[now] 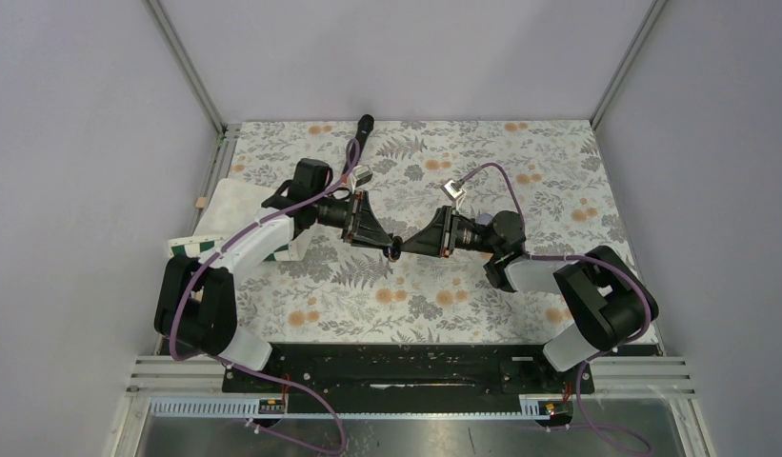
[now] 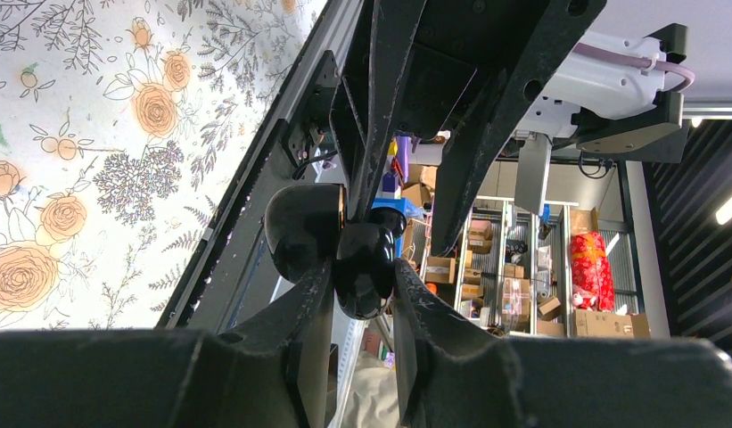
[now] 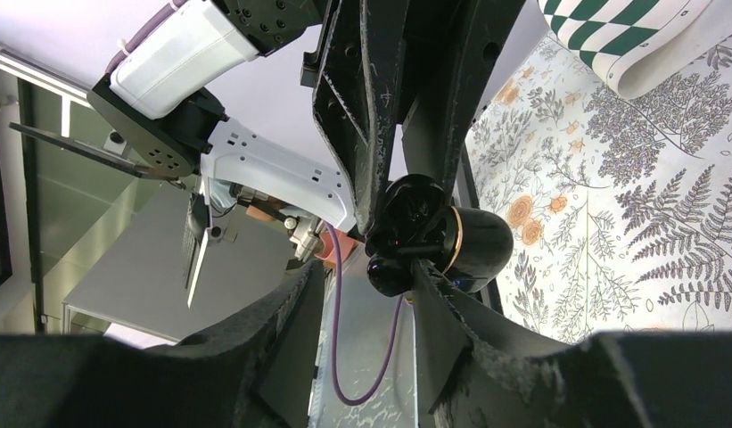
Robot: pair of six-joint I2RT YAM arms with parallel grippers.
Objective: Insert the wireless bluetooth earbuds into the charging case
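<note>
My two grippers meet above the middle of the table. At the left gripper is the small glossy black charging case, with a gold rim and its dark cavity facing the right wrist camera. A small black earbud piece is at the case's near side, by the right gripper's fingertips. In the left wrist view a rounded black piece sits between the near fingers. My left gripper is shut on the case; my right gripper is part open around the earbud area, its exact hold partly hidden.
A green-checked white cloth lies at the table's left, under the left arm. A black microphone-like object lies at the back. The floral tabletop is clear at the back right and along the front.
</note>
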